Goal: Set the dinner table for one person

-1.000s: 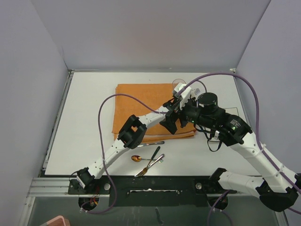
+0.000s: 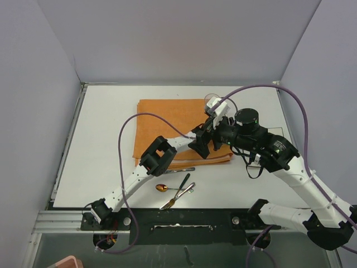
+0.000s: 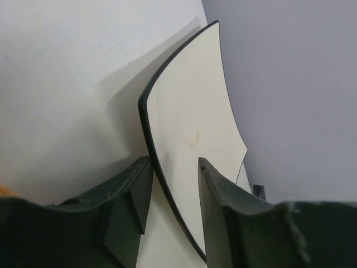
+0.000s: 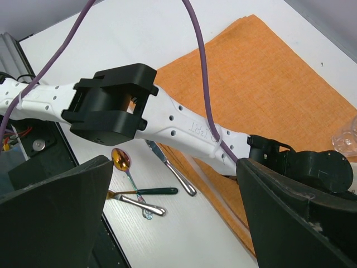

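Note:
In the left wrist view a white plate (image 3: 189, 100) with a black rim stands out from the tabletop. My left gripper is part open, its fingers on either side of the rim; whether either touches it I cannot tell. In the top view a piece of the plate (image 2: 276, 132) shows behind the right arm. My right gripper is wide open, nothing between its fingers, while the left arm crosses below it. An orange placemat (image 2: 162, 114) lies mid-table. Near the front edge are a spoon (image 4: 121, 160), a knife (image 4: 173, 168) and a fork (image 4: 136, 203).
A clear glass (image 4: 346, 138) stands at the placemat's far right corner. A green-handled utensil (image 4: 159, 191) crosses the spoon. Both arms overlap over the placemat's right side, with purple cables looping above. The table's left side is bare.
The left arm's cable has shifted slightly. Otherwise the arms, cutlery and placemat look unchanged in the top view.

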